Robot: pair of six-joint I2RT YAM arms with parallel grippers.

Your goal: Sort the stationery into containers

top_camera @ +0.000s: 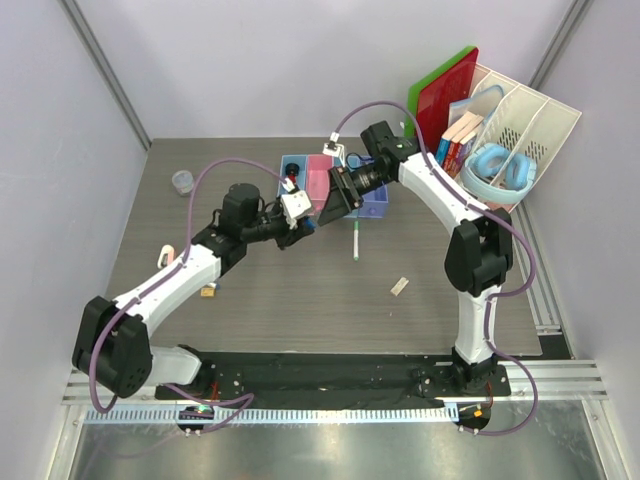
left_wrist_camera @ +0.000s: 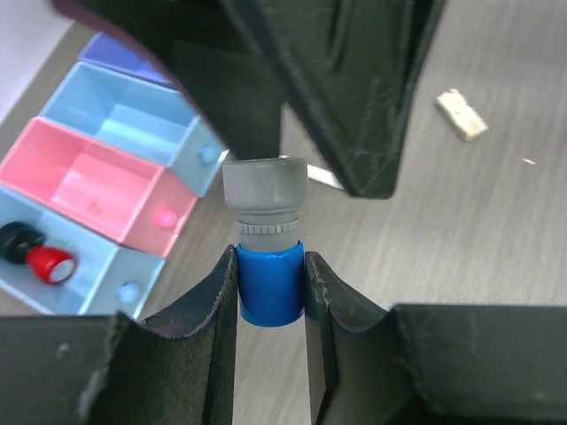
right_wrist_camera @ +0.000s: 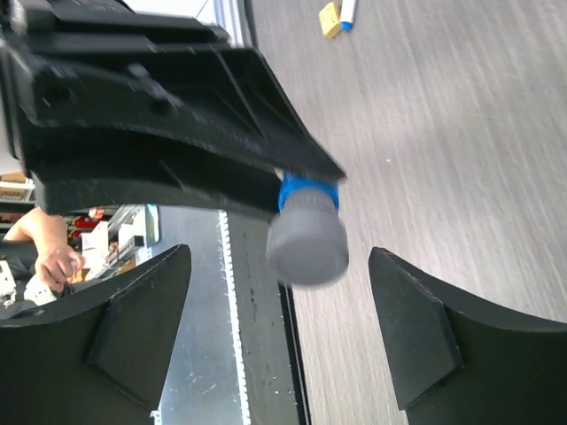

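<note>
A grey and blue cylindrical item point(left_wrist_camera: 270, 283) is held sideways in my left gripper, shut on its blue band, near the table's centre in the top view. My right gripper is open around the item's grey end point(right_wrist_camera: 307, 248). The coloured bins point(left_wrist_camera: 97, 177) stand behind: blue, pink, and a blue one holding black and red items point(left_wrist_camera: 49, 266). A green and white pen point(top_camera: 356, 240) lies in front of the bins; a pale block point(top_camera: 399, 286) lies to the right.
A glass jar point(top_camera: 182, 182) and small items point(top_camera: 166, 256) lie on the left of the table. A white rack point(top_camera: 545, 115) with books and headphones stands back right. The front middle of the table is clear.
</note>
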